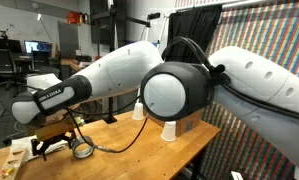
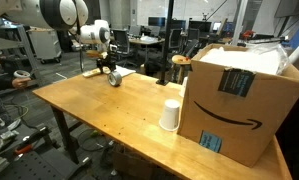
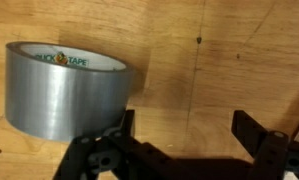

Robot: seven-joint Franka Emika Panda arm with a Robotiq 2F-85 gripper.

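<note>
A silver roll of duct tape (image 3: 69, 95) fills the left of the wrist view, its label visible inside the rim. My gripper is open, and only bare wood shows between its fingers. The left finger (image 3: 125, 124) is close beside the roll, overlapping its edge in this view; whether they touch, I cannot tell. In exterior view 1 the roll (image 1: 83, 150) rests on the table just right of the gripper (image 1: 52, 146). Exterior view 2 shows the roll (image 2: 115, 78) at the table's far end, near the gripper.
A large cardboard box (image 2: 234, 105) stands on the wooden table (image 2: 99, 100) with a white cup (image 2: 170, 116) beside it. Another white object (image 1: 138, 111) stands farther back. Pale items (image 1: 16, 150) lie near the table's left end. The middle is clear.
</note>
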